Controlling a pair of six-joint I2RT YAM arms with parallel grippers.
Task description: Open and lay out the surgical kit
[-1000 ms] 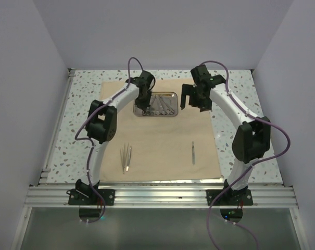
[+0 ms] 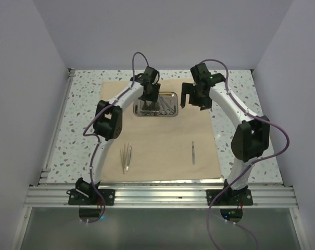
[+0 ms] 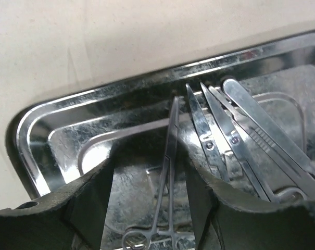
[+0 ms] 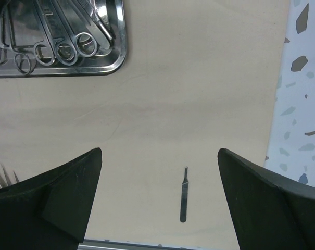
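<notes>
A steel tray (image 2: pixel 176 104) holds several scissor-like instruments, forceps and a scalpel handle. My left gripper is open over the tray, its fingers either side of a ring-handled instrument (image 3: pixel 167 166); whether they touch it I cannot tell. My right gripper (image 2: pixel 196 100) hangs open just right of the tray, empty, over bare cloth. On the cloth lie several slim pointed instruments (image 2: pixel 125 156) at lower left and a single scalpel handle (image 2: pixel 193 153) at lower right.
The beige cloth (image 2: pixel 162 140) has a clear middle. Its speckled table (image 2: pixel 74 125) shows around it, with metal rails along the front edge and walls at both sides.
My left gripper and arm have shifted slightly rightward over the tray compared with the earlier top views. The right arm looks almost unchanged.
</notes>
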